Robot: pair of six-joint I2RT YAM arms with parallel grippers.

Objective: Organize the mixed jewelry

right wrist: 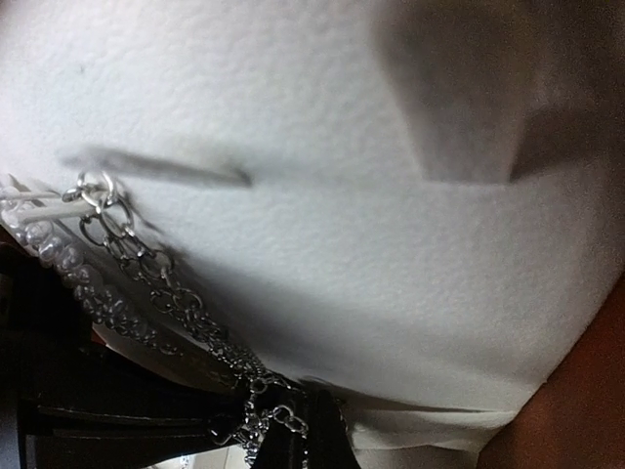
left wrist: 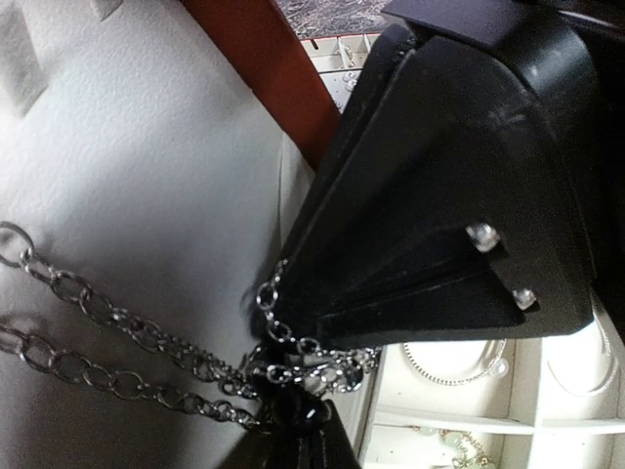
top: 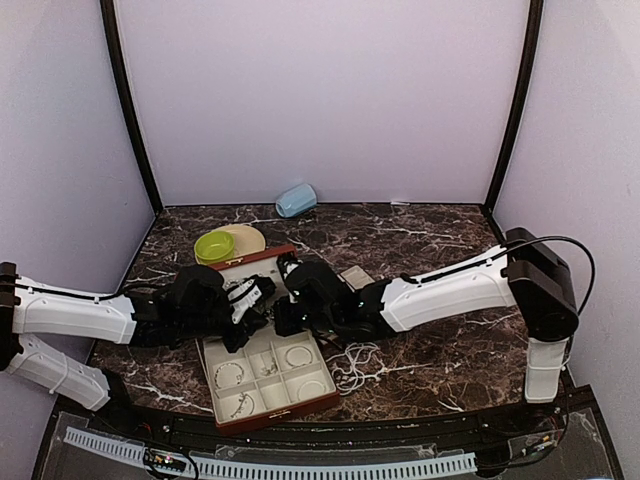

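Note:
A silver chain necklace [left wrist: 107, 318] hangs in two strands along the white padded lid of the jewelry box [left wrist: 127, 156] in the left wrist view. Its lower end bunches at my left gripper, which is shut on it. Close against that bunch is the black body of my right gripper [top: 280, 326], also shut. The right wrist view has the chain [right wrist: 176, 293] dropping from the upper left to loose links around the right fingertips; whether any link is pinched there cannot be made out. A string of clear beads [right wrist: 73, 269] hangs beside the chain.
The box's compartment tray [top: 267, 376] holds bracelets in several cells. White strands [top: 355, 370] lie right of the box. A green bowl [top: 213, 247], a round beige plate [top: 246, 238] and a blue cup [top: 296, 201] stand behind. The table's right side is mostly clear.

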